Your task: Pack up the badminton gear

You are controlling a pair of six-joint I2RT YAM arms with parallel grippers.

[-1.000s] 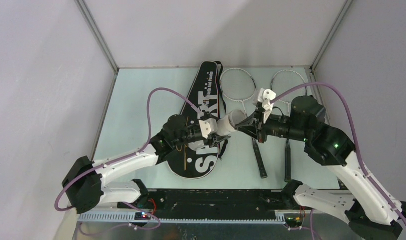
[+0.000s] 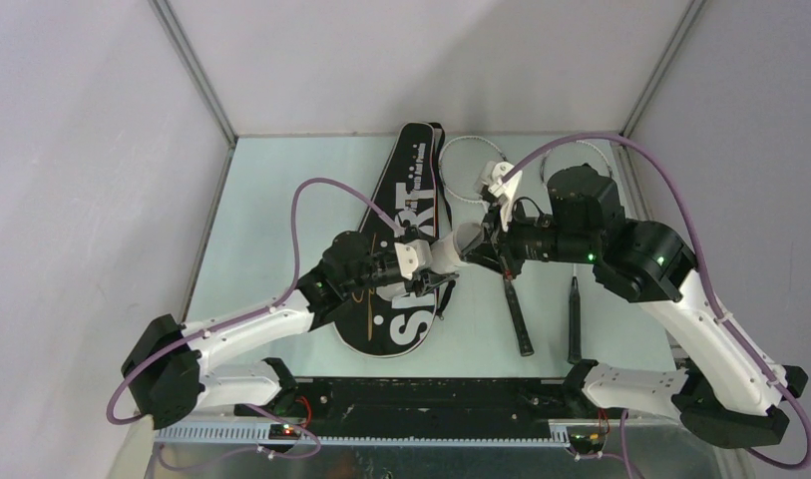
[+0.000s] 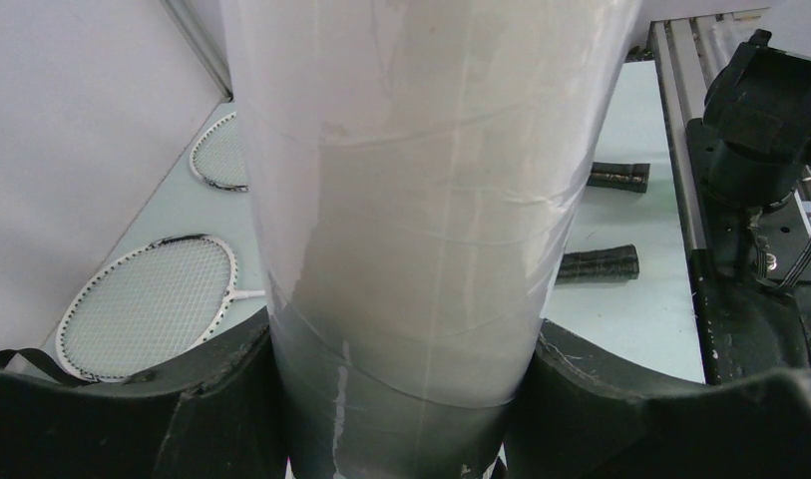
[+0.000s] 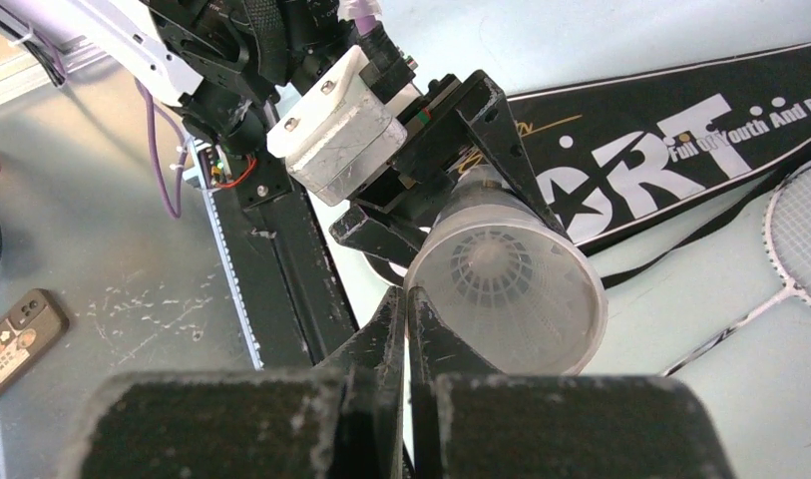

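My left gripper [image 2: 431,269] holds a translucent white shuttlecock tube [image 3: 421,220] over the black racket bag [image 2: 396,329]; its fingers grip the tube's sides. The tube's open mouth [image 4: 521,299], with a shuttlecock inside, faces my right gripper, whose fingers are shut together at the rim. Two white rackets [image 3: 142,309] lie on the pale board right of the bag, heads toward the back, black handles [image 2: 516,314] toward the front.
The board's left side [image 2: 271,210] is clear. White walls surround the back and sides, and a dark rail [image 2: 431,399] runs along the front.
My right arm has shifted a little toward the back and left, its wrist turning at the tube's mouth. My left arm and the tube look nearly unmoved.
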